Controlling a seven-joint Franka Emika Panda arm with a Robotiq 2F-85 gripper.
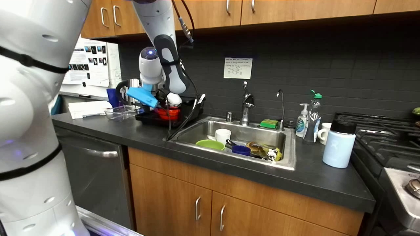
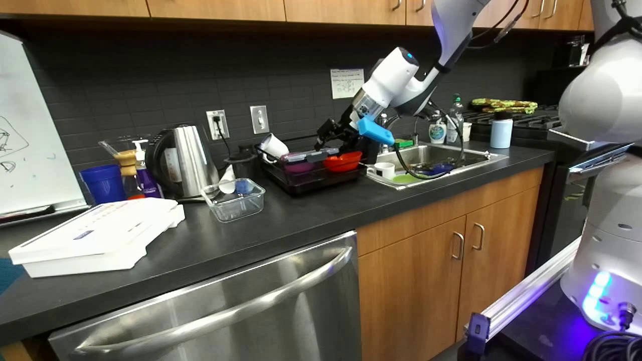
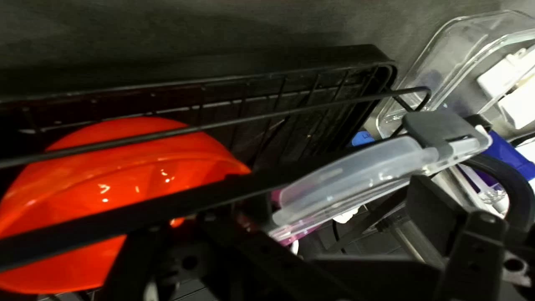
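My gripper is over the black dish rack, tilted down toward its contents. In the wrist view the fingers stand open, with the dark fingers spread at either side of a clear container lid with grey clips. The lid lies across the space between them; whether either finger touches it I cannot tell. A red bowl rests in the rack, left of the lid in that view. Exterior view 2 also shows a purple bowl and a white mug in the rack.
A clear glass container stands beside the rack, with a steel kettle behind it. The sink holds a white mug, a green bowl and a blue cup. Front counter space is clear.
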